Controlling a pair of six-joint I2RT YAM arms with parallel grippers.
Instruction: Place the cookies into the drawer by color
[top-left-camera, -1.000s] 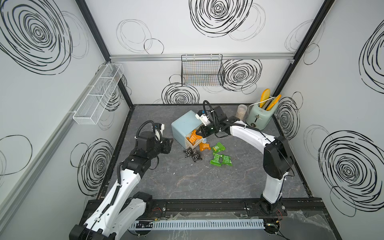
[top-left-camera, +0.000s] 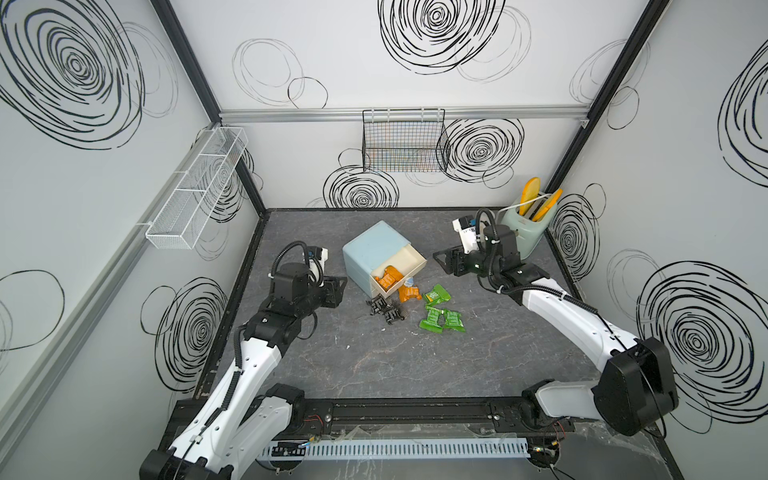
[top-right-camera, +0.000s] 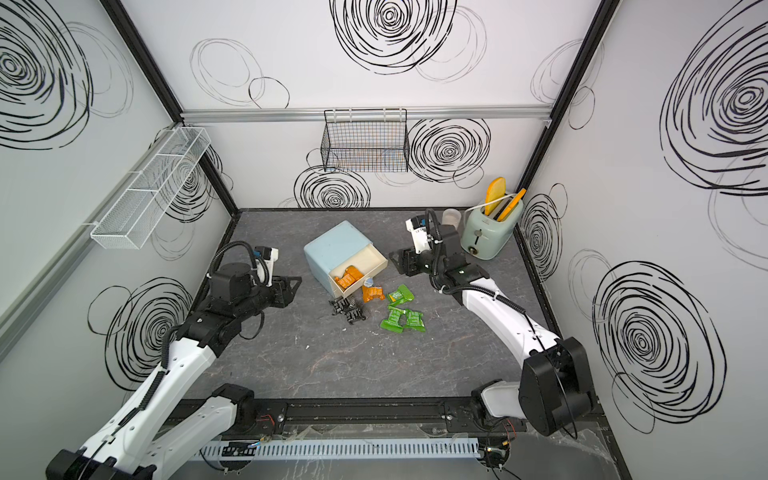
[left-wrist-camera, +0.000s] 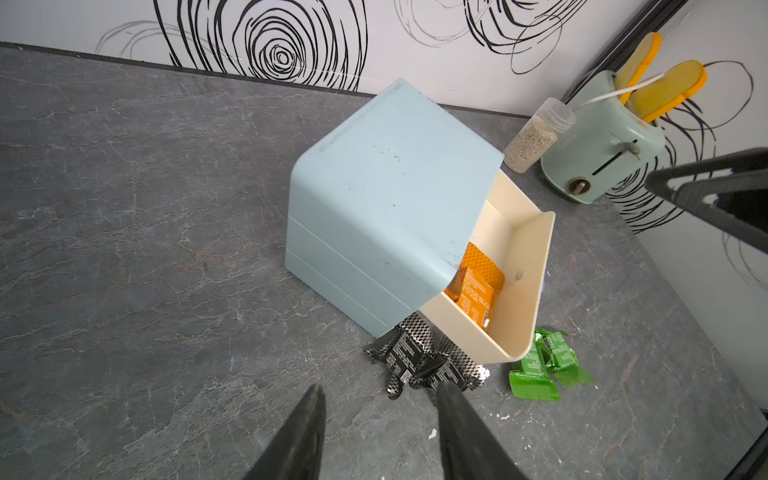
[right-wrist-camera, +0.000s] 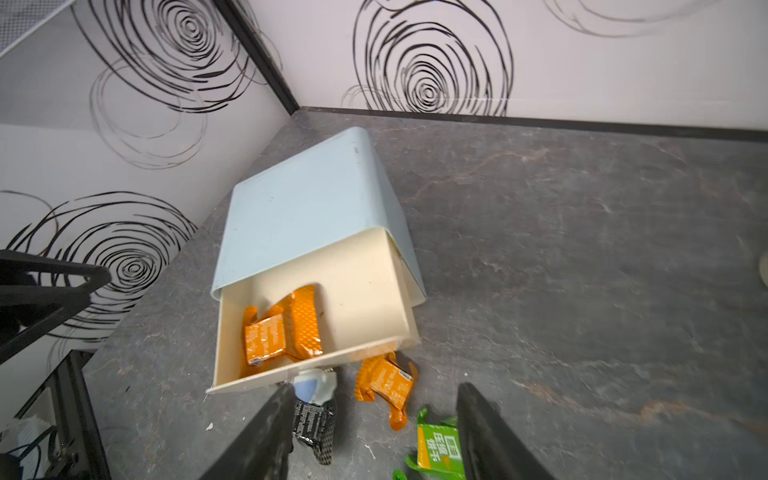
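Observation:
A pale blue box (top-left-camera: 373, 244) stands mid-table, its cream drawer (left-wrist-camera: 520, 304) pulled out with orange packets (right-wrist-camera: 272, 336) inside. One orange packet (right-wrist-camera: 386, 381) lies in front of the drawer, several black packets (left-wrist-camera: 424, 360) left of it and several green packets (top-right-camera: 404, 318) to its right. My left gripper is open over the table left of the box, nothing between its fingers. My right gripper is open, raised to the right of the drawer, also empty.
A toaster (top-right-camera: 480, 240) with yellow items and a clear jar (left-wrist-camera: 529, 140) of grains stand at the back right. Wire baskets hang on the back and left walls. The front and left table are largely clear.
My right gripper has moved right, away from over the drawer, with its arm swinging back. The left arm looks unchanged in the top left view.

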